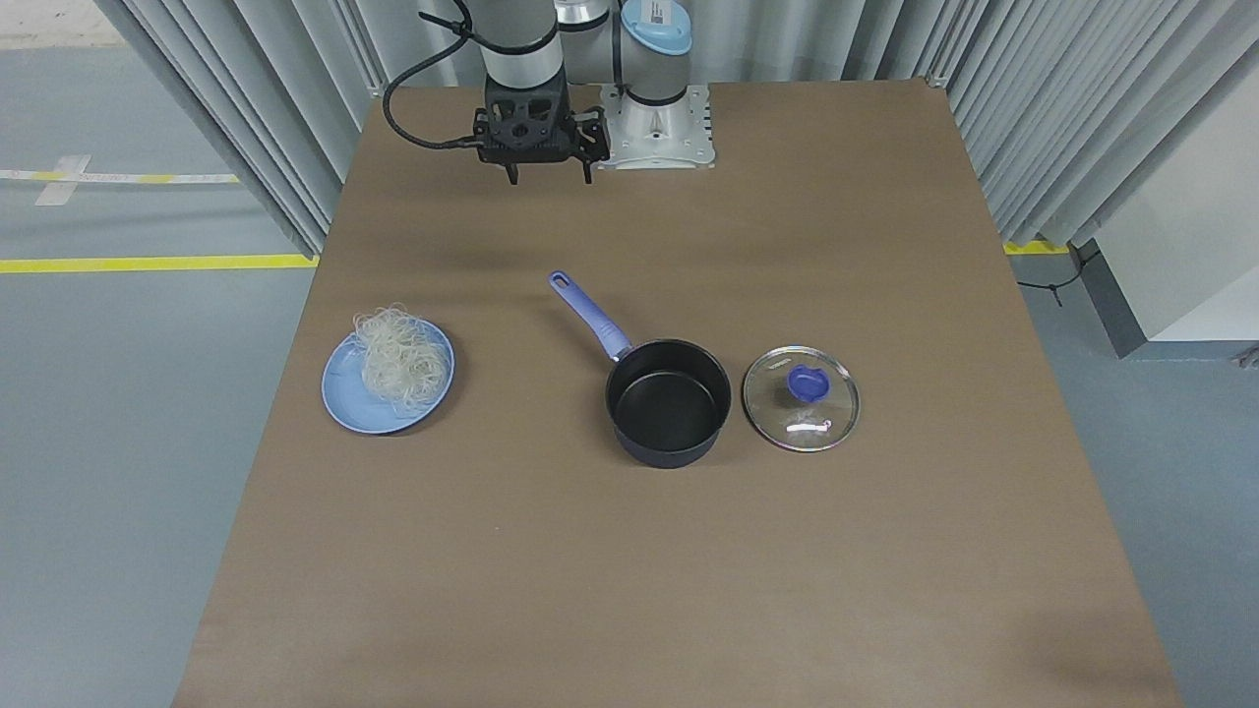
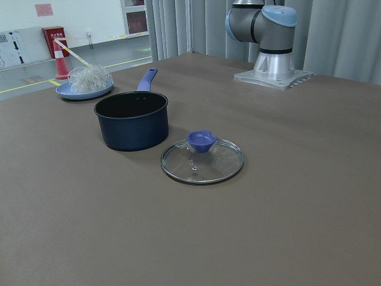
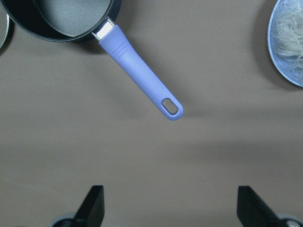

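My gripper [image 1: 549, 171] hangs at the back of the table in the front view, open, with nothing between its fingers. In front of it stands a dark saucepan [image 1: 668, 413] [image 2: 131, 128] with a lavender handle [image 1: 590, 315] [image 3: 137, 68] pointing back and left. A glass lid [image 1: 779, 419] [image 2: 184, 167] with a blue knob [image 1: 809, 383] lies on the table to the pan's right. A blue plate [image 1: 350, 395] [image 2: 65, 95] holding a tangle of white noodles [image 1: 401, 360] [image 3: 289, 35] lies to the pan's left.
The brown tabletop [image 1: 661, 590] is otherwise clear, with wide free room at the front and right. The robot's base [image 1: 661, 142] [image 2: 274, 77] stands at the back edge, with grey curtains behind it.
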